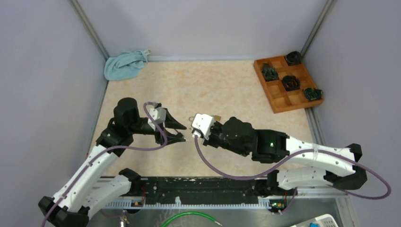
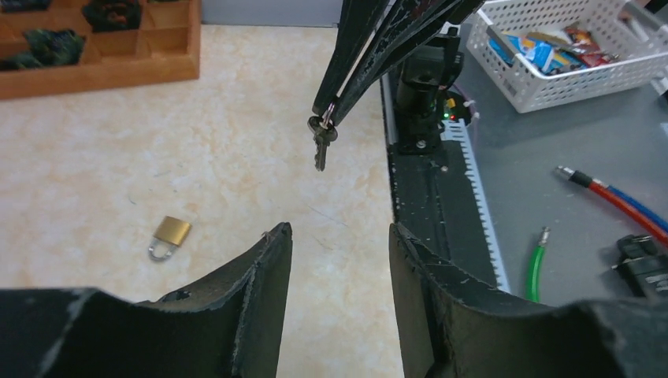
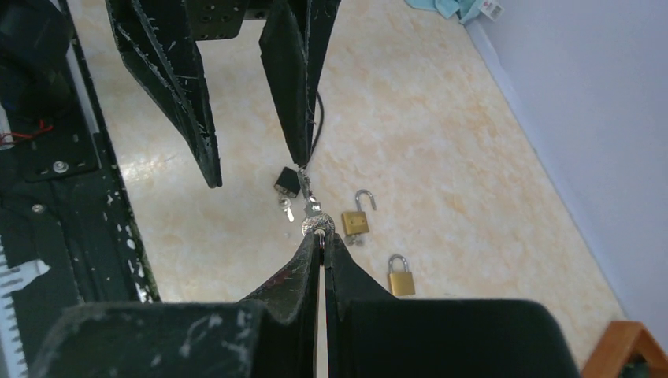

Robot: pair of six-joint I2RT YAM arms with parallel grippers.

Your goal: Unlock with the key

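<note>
My right gripper is shut on a small silver key (image 3: 308, 194), its blade pointing away from the fingertips toward the left gripper. Facing it, my left gripper stands open and empty; the key (image 2: 321, 146) shows above its gap in the left wrist view. A closed brass padlock (image 3: 401, 282) lies on the table. Beside it is another brass padlock (image 3: 355, 221) with its shackle swung open and keys at its base. A black lock (image 3: 287, 182) on a cable lies further along, with a key (image 3: 286, 206) at its end. Both grippers hover above the table.
A wooden compartment tray (image 1: 279, 101) with dark bundles stands at the back right. A blue cloth (image 1: 124, 66) lies at the back left. The table (image 1: 208, 80) is otherwise bare behind the arms. A white basket (image 2: 543, 87) sits beyond the front edge.
</note>
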